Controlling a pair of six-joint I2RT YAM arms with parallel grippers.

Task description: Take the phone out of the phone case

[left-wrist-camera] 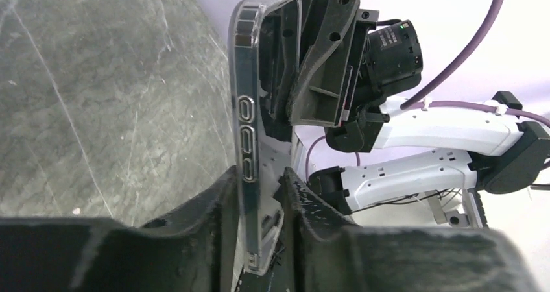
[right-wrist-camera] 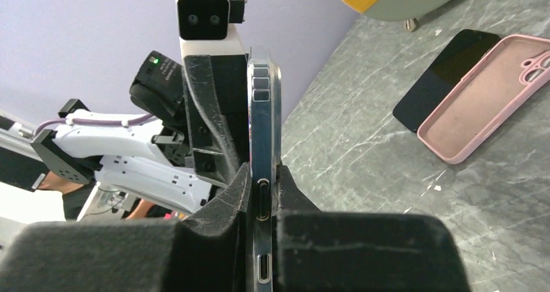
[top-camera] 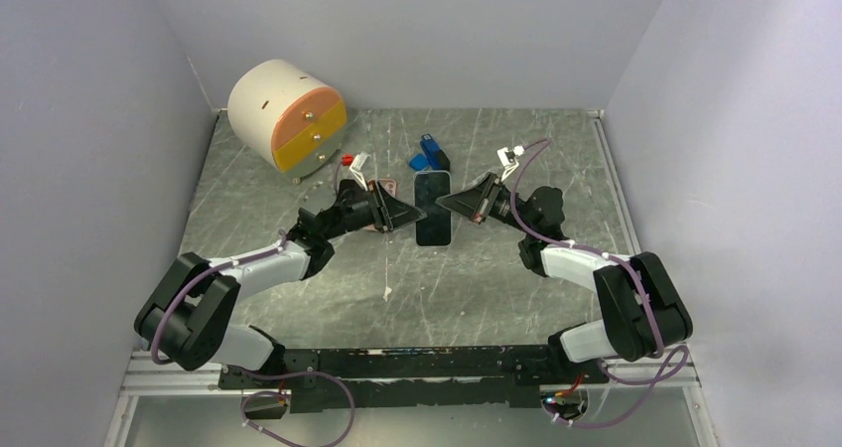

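A dark phone (top-camera: 433, 228) stands raised between my two grippers, its black face showing in the top view. A pale, see-through case (top-camera: 451, 230) seems to rim it; how far the case is seated around the phone I cannot tell. My right gripper is shut on one long edge of the cased phone. At the opposite edge, my left gripper stands part open, one finger to each side of the phone, with some space beside the right-hand finger (left-wrist-camera: 293, 194). The phone's metallic side with its buttons (left-wrist-camera: 247, 139) runs down between the left fingers.
On the table lie a pink empty phone case (right-wrist-camera: 473, 107) and another black phone (right-wrist-camera: 441, 78), side by side. A blue tool-like object (top-camera: 430, 147) lies behind, and a striped drawer drum (top-camera: 288, 114) stands back left. The table's front is clear.
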